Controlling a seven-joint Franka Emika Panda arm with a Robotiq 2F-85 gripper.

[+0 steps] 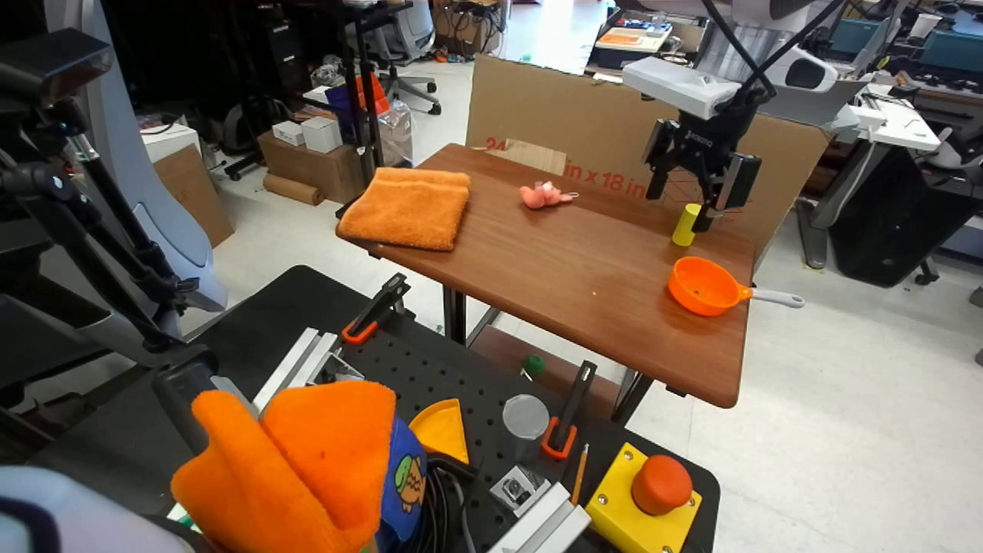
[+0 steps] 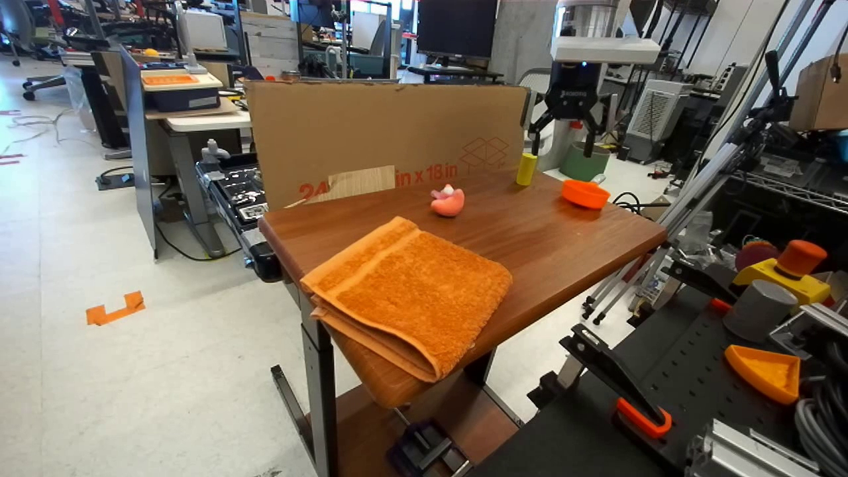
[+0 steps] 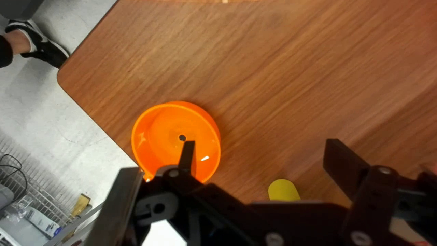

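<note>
My gripper (image 1: pixel 677 210) is open and empty above the back right part of the wooden table. Just beneath it, in exterior view 1, a yellow cylinder (image 1: pixel 684 227) stands upright, partly covered by one finger. The wrist view shows the rounded end of the yellow cylinder (image 3: pixel 283 190) between the spread fingers, low in the picture. An orange pan (image 1: pixel 704 286) with a grey handle sits near the table's right edge; one finger (image 3: pixel 187 156) overlaps the pan (image 3: pixel 176 123) in the wrist view. Exterior view 2 has my gripper (image 2: pixel 562 150) over the cylinder (image 2: pixel 526 169).
A folded orange towel (image 2: pixel 413 294) covers the table's left end. Near the back edge lies a pink plush toy (image 1: pixel 544 194). Cardboard (image 2: pixel 381 127) walls off the back. The table's middle (image 1: pixel 590 258) is free.
</note>
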